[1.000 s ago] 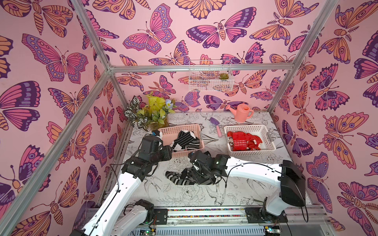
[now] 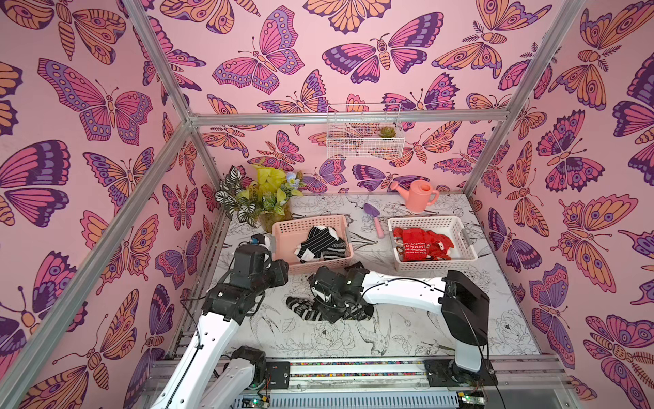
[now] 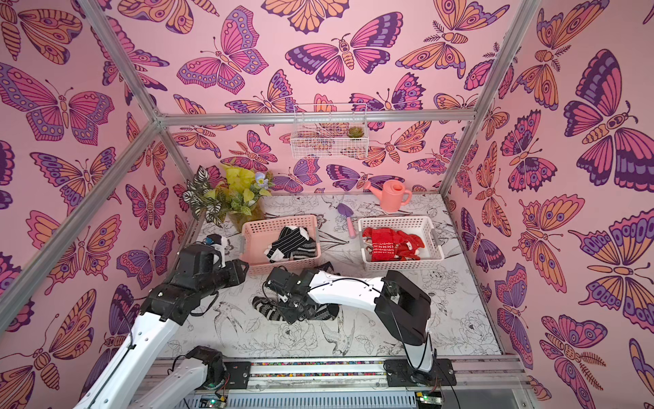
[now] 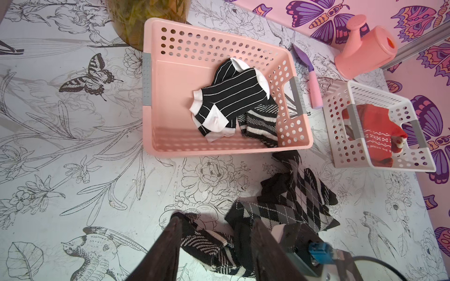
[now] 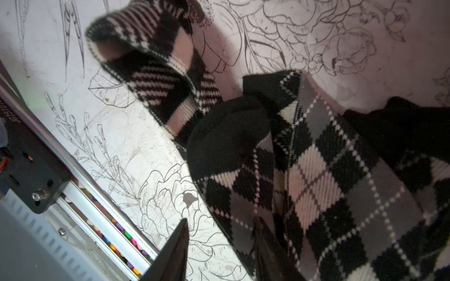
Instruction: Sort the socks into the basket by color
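Black, white and grey patterned socks [image 5: 328, 187] lie in a loose pile on the table below the pink basket [image 4: 168, 117]. In the pink basket rest black striped socks [image 4: 229, 100]. The white basket [image 4: 337, 135] holds red socks [image 4: 375, 131]. My right gripper is open over the pile; a checkered sock passes under one finger and nothing is clasped. To the left, my left gripper stands part open above the table near the pink basket's front, its fingers empty. The right arm covers part of the pile in both top views.
A vase of flowers [image 2: 272, 197] stands behind the pink basket's left corner. A purple trowel [image 2: 374, 218] and a watering can [image 2: 415, 196] sit at the back. Clear table [image 2: 422, 327] lies at the front right.
My right arm has shifted left and somewhat lower over the sock pile. The left arm has drawn back slightly to the left. The baskets and their socks have stayed put.
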